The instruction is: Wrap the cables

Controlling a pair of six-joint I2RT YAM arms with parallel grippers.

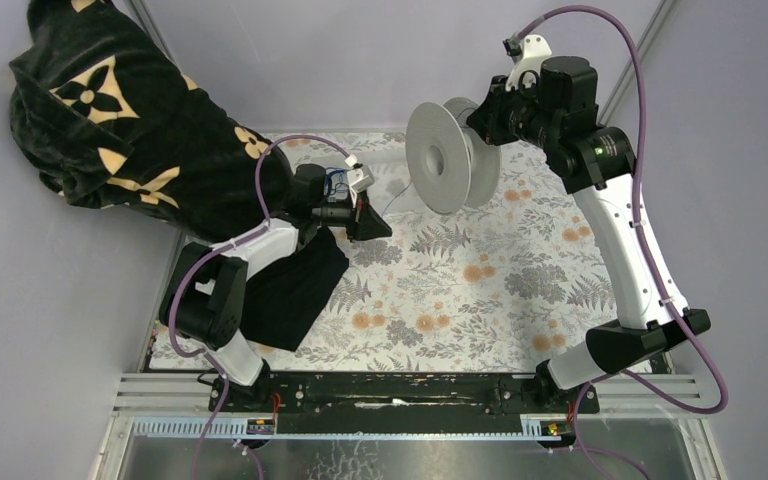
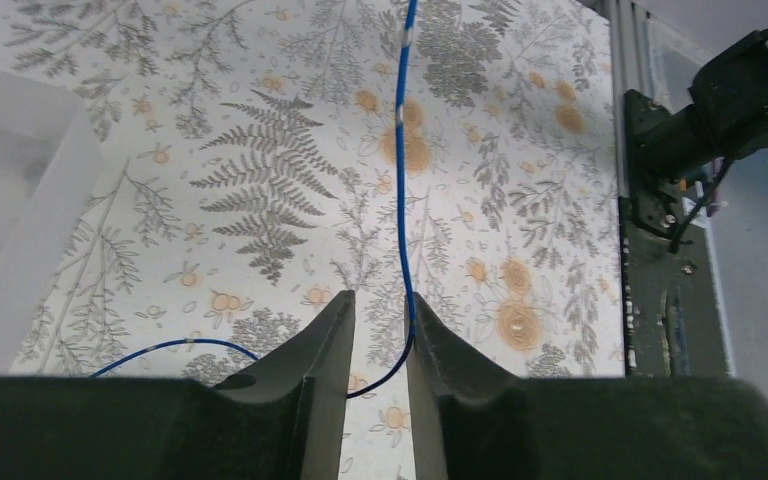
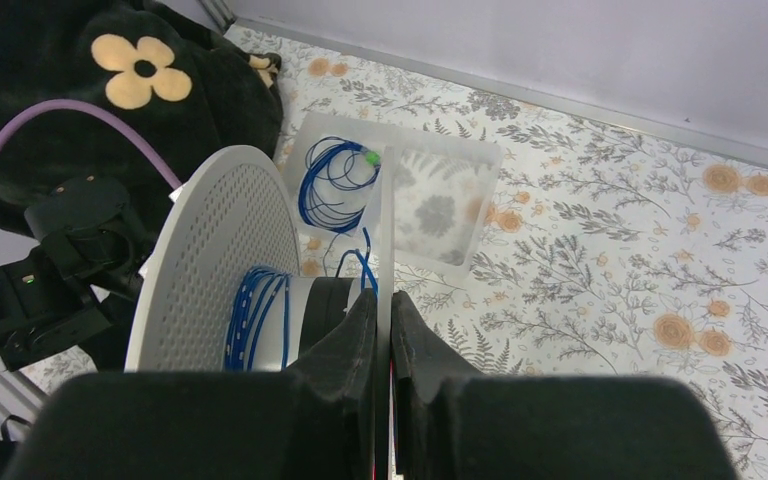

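A large white spool [image 1: 430, 160] hangs in my right gripper [image 1: 482, 125], raised above the table; in the right wrist view its flange [image 3: 195, 250] is between the fingers, with blue cable [image 3: 255, 315] wound on the core. My left gripper is lower, left of the spool, part open around a blue cable [image 2: 402, 200] that rises out of the top of the left wrist view and loops down to the left. A clear plastic box [image 3: 440, 200] on the table holds a coil of blue cable [image 3: 335, 210].
A dark patterned blanket [image 1: 130, 120] is piled at the back left, with a black cloth [image 1: 290, 300] on the near left. The floral table top [image 1: 480, 300] is clear in the middle and right front.
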